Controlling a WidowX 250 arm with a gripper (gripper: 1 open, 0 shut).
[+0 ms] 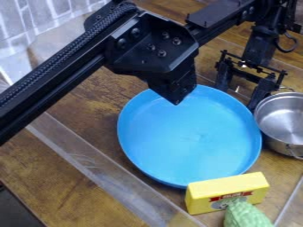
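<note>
The black robot arm point(154, 53) reaches from the left across the top of the view. Its gripper point(246, 82) is at the upper right, low near the wooden table behind the steel pot, partly in shadow; whether its fingers are open or shut is unclear. A blue plate point(187, 142) lies in the middle, empty. A steel pot point(284, 120) stands to its right.
A yellow box point(225, 191) and a green textured object point(246, 215) lie at the front right. Bare wooden table point(66, 168) is at the left, with a pale cloth or wall at the upper left.
</note>
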